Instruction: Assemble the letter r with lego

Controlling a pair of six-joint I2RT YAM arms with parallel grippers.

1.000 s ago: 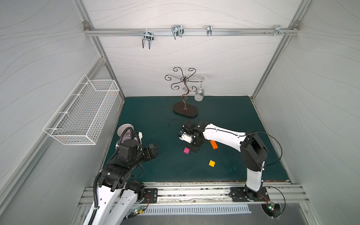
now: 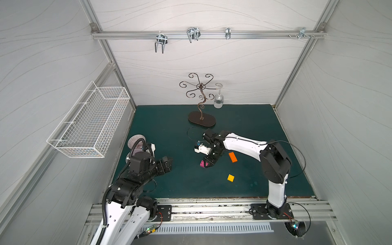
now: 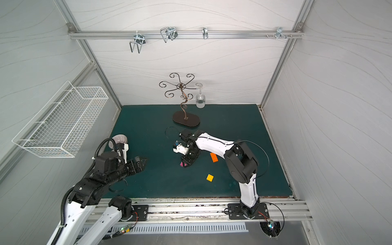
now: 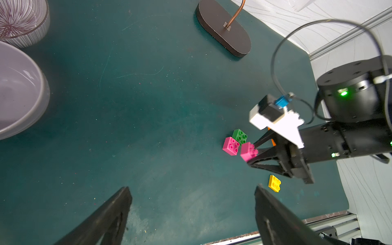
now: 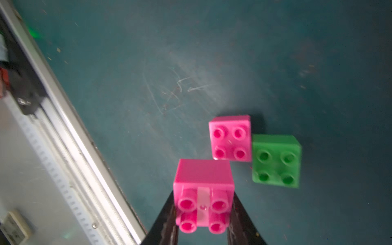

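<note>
My right gripper is shut on a pink brick [image 5: 203, 175], held raised over the mat. Just beyond it in the right wrist view, a second pink brick [image 5: 229, 138] lies beside a green brick [image 5: 276, 159]; both show in the left wrist view too, pink [image 4: 230, 145] and green [image 4: 239, 136]. An orange brick [image 2: 232, 157] lies right of the right gripper, and a yellow brick [image 2: 230, 178] nearer the front. My left gripper stands open over the left part of the mat, nothing between its fingers.
Two bowls [image 4: 20, 98] sit at the left edge. A metal stand [image 2: 201, 119] with a hanging glass [image 2: 218, 100] is at the back. A wire basket [image 2: 87, 122] hangs on the left wall. The back-right of the mat is clear.
The right arm has shifted slightly over the last second. The left arm has not moved.
</note>
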